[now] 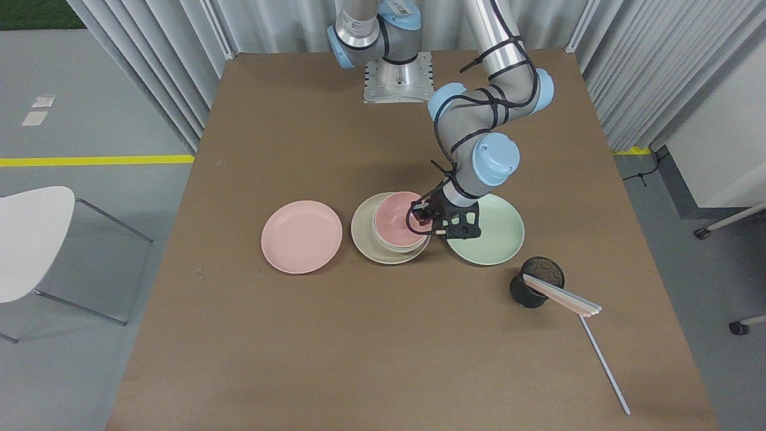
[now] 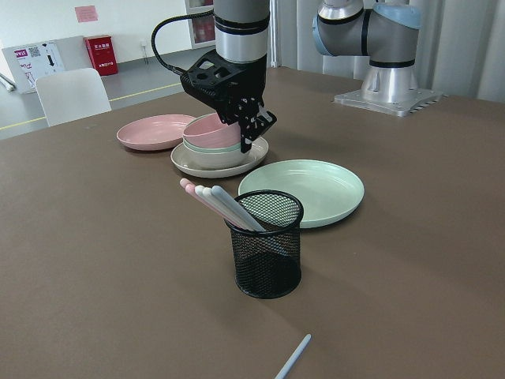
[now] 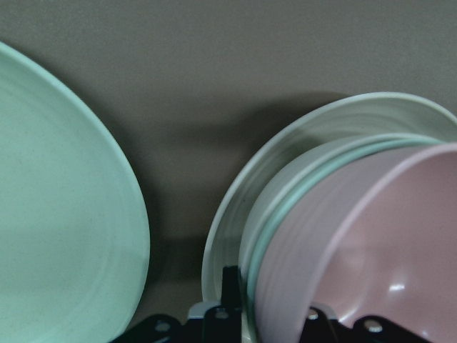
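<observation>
A pink bowl nests in paler green and white bowls on a cream plate. My black gripper is at the right-hand rim of that stack in the front view; in the wrist view one dark finger stands just outside the stacked rims, while the pink bowl hides the space between the fingers. Whether the fingers hold the rims is unclear. A pale green plate lies beside the stack, apart from it.
A pink plate lies left. A black mesh cup holds several sticks nearer the table's front, with a loose stick beside it. My own arm stands at the back. The table's front left is clear.
</observation>
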